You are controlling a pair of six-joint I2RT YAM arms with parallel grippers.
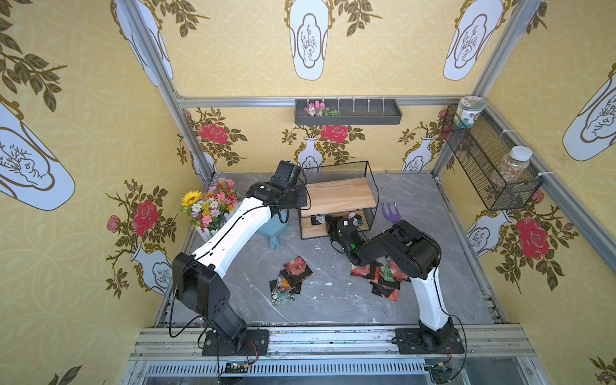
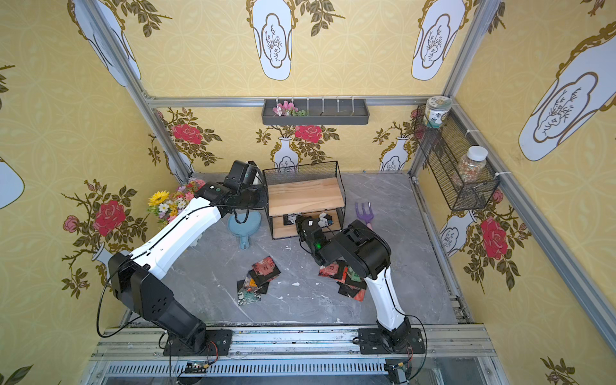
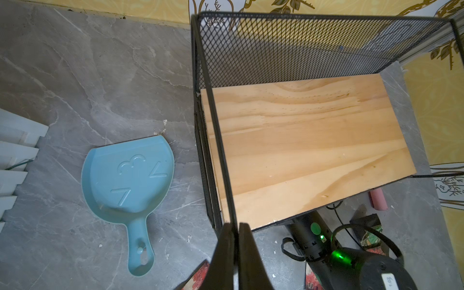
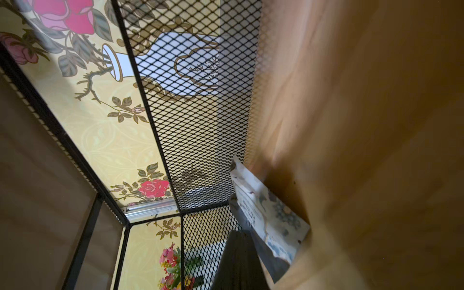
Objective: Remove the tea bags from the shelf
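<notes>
The black mesh shelf has a wooden upper board and a wooden lower board. My right gripper is shut, reaching into the lower tier beside pale, flower-printed tea bags lying against the mesh; nothing shows held between its fingers. My left gripper is shut on the shelf's left edge, holding the thin black rod of its frame. Loose piles of tea bags lie on the counter front left and front right, the right pile partly under my right arm.
A blue dustpan and flowers stand left of the shelf. A purple fork lies right. A wire wall basket holds two jars on the right. The front middle counter is mostly clear.
</notes>
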